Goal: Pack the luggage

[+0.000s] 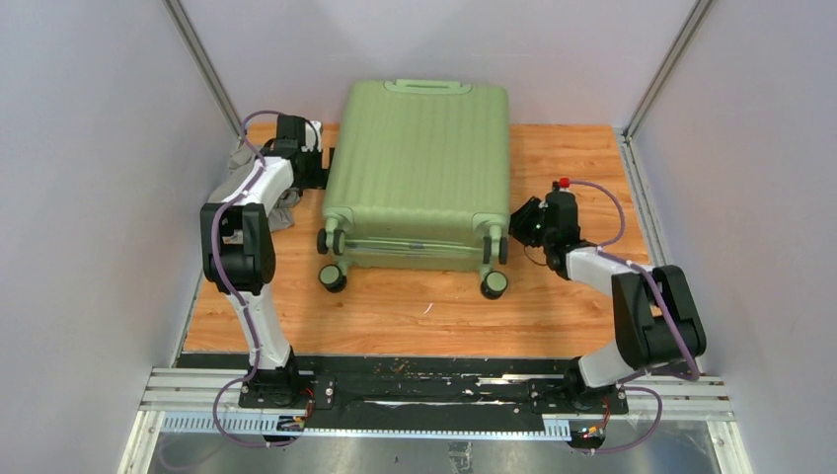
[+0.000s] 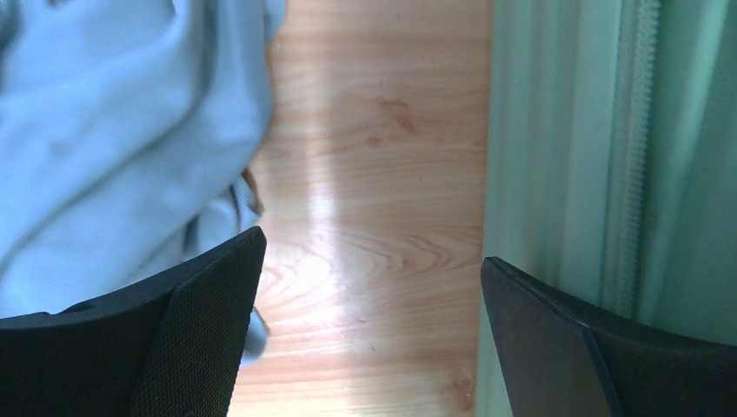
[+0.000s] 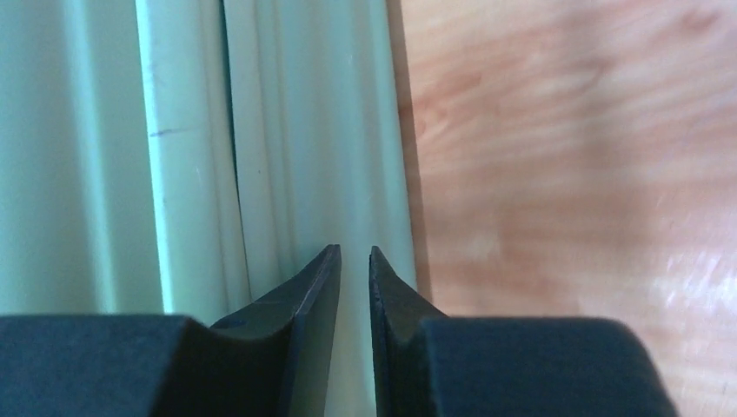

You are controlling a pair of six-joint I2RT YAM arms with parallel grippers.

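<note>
A pale green hard-shell suitcase (image 1: 419,168) lies closed and square in the middle, its wheels toward the front. My left gripper (image 1: 324,168) is at its left side, open, with wooden floor between its fingers and the zipped rim (image 2: 565,156) to the right in the left wrist view. My right gripper (image 1: 518,225) is at the suitcase's right side near the front wheels; in the right wrist view its fingertips are nearly together over the green side (image 3: 322,130), and whether they hold part of it is unclear. Grey cloth (image 1: 232,178) lies left of the suitcase, partly under the left arm.
Bare wooden floor (image 1: 415,326) runs along the front and the right (image 1: 563,148). White walls enclose the back and both sides, close behind the suitcase and the left cloth.
</note>
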